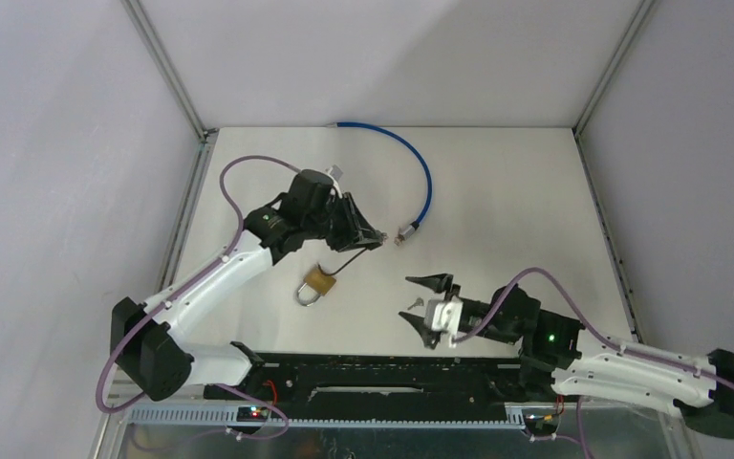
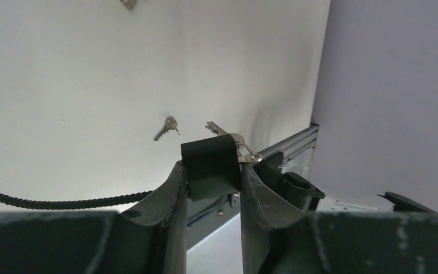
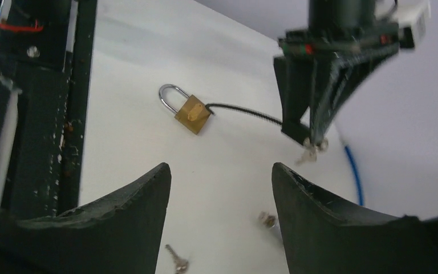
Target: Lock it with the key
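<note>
A brass padlock point(image 1: 319, 280) lies on the white table, shackle toward the front left, with a dark cord reaching over it from my left gripper point(image 1: 373, 239). That gripper is raised above and right of the padlock, holding a small black block, with a key point(image 2: 217, 129) on a ring seen at its fingertips in the left wrist view. Another small key point(image 1: 417, 304) lies loose on the table. My right gripper point(image 1: 420, 311) is open, raised well above the table and that loose key, with nothing held between its fingers in the right wrist view.
A blue hose point(image 1: 404, 143) with a metal end fitting point(image 1: 406, 232) curves across the back middle. The table's right half is largely clear. Walls enclose the back and sides, and a dark rail runs along the front edge.
</note>
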